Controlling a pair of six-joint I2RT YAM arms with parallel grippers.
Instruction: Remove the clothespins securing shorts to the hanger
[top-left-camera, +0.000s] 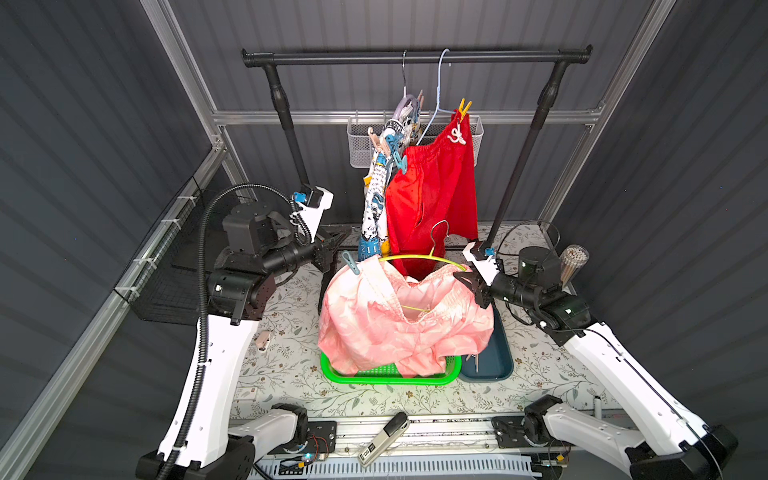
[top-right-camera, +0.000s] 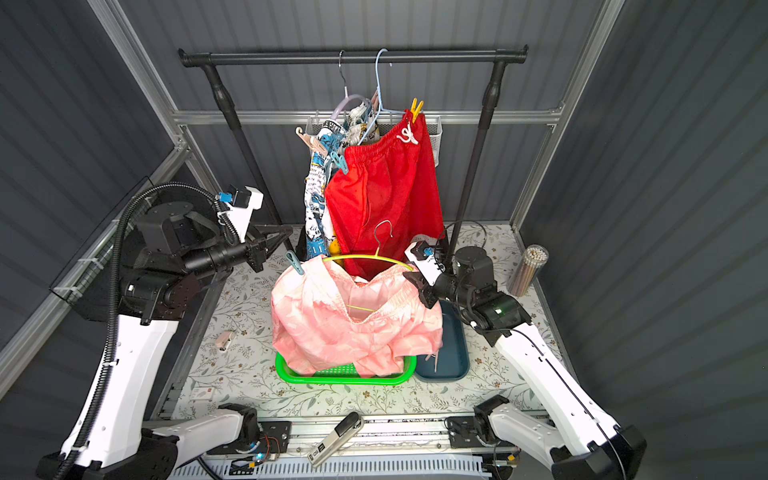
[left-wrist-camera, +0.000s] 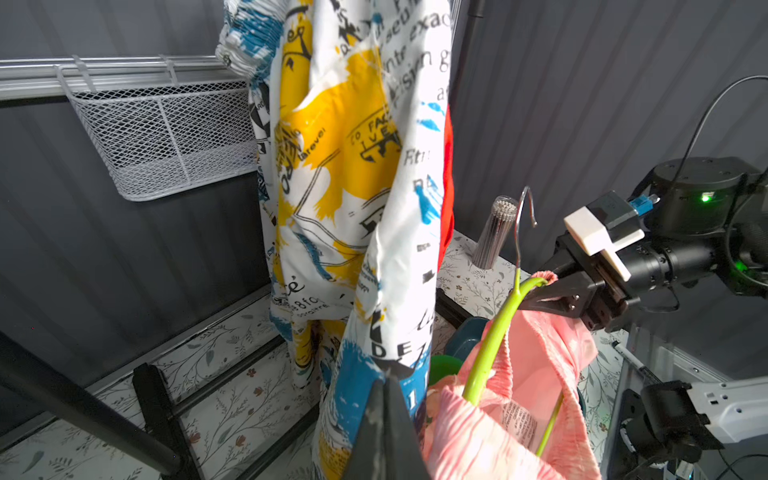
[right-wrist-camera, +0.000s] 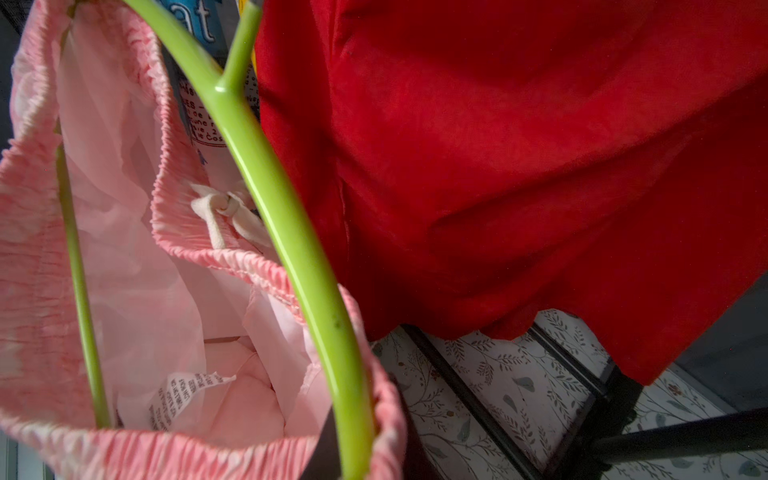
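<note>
The pink shorts (top-left-camera: 404, 328) hang from a yellow-green hanger (top-left-camera: 424, 257) in front of the rack. A blue clothespin (top-left-camera: 349, 262) still grips the left end of the waistband, tilted up. My left gripper (top-left-camera: 344, 234) stands above it, apart from it; in the left wrist view its dark fingers (left-wrist-camera: 373, 432) are together with nothing between them. That view does not show the clothespin. My right gripper (top-left-camera: 462, 277) is shut on the hanger's right end with the waistband around it; only a dark finger (right-wrist-camera: 321, 456) shows in the right wrist view.
Red shorts (top-left-camera: 432, 188) and patterned shorts (left-wrist-camera: 344, 184) hang close behind from the rack. Under the pink shorts lie a green basket (top-left-camera: 392, 380) and a dark blue tray (top-left-camera: 497, 352). A wire basket (left-wrist-camera: 164, 144) is on the back rail. Left tabletop is mostly clear.
</note>
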